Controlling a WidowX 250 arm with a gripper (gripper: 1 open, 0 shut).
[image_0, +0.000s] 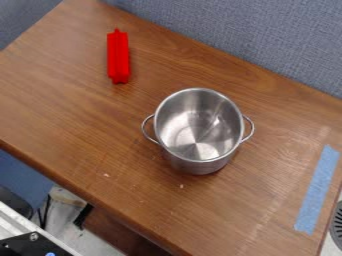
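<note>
An empty steel pot (198, 145) with two side handles stands upright slightly right of the middle of the wooden table (80, 130). A long red object (118, 57) lies at the upper left of the table, apart from the pot. No gripper can be made out in the camera view.
A strip of blue tape (317, 190) runs along the right side of the table. Grey-blue padded walls border the back. Cables and dark equipment show at the lower left, off the table. The tabletop around the pot and red object is clear.
</note>
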